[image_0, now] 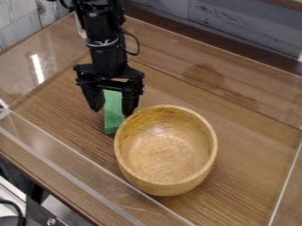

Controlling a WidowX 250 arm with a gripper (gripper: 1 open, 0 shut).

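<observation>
The black robot arm point(104, 40) reaches down from the top, its gripper point(109, 95) over a green block point(113, 117) that lies on the wooden table just left of a large wooden bowl point(165, 159). The gripper's fingers are apart and partly cover the block's upper part; whether they touch it is unclear. The bowl is empty.
The wooden table point(242, 106) is clear to the right and behind. Cables lie at the lower left, beyond the table's edge, and a pale wall runs along the back.
</observation>
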